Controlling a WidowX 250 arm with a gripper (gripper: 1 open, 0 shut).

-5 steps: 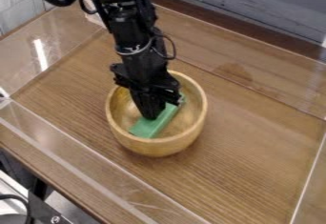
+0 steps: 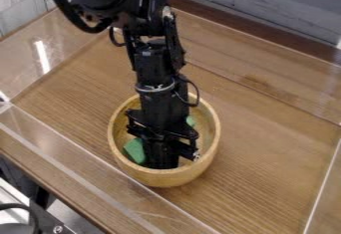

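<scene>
A tan round bowl sits on the wooden table. The black gripper reaches down inside it and covers most of a green object, which shows at the left and at the upper right behind the gripper. The fingertips are dark and low in the bowl, so whether anything is between them is hidden.
Bare wooden table lies to the right and upper left of the bowl. A pale wall runs along the back right. The table's left edge is at the lower left, with a dark cable beyond it.
The gripper has moved down and toward the front, deeper into the bowl, and now hides much of the green object that showed below it earlier.
</scene>
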